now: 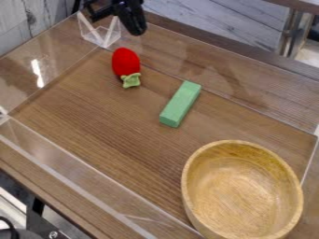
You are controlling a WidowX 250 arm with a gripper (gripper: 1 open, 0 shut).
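My gripper is raised at the top of the camera view, dark and partly cut off by the frame edge, above and behind a red strawberry-like piece with a green top. Its fingers are small and dark here, and nothing shows held between them. A green rectangular block lies on the wooden table right of and below the red piece. A yellow wooden bowl stands at the front right.
A clear plastic container is at the back left behind the arm. The wooden table is bare through the front left. Grey-white wooden planks run along the top right.
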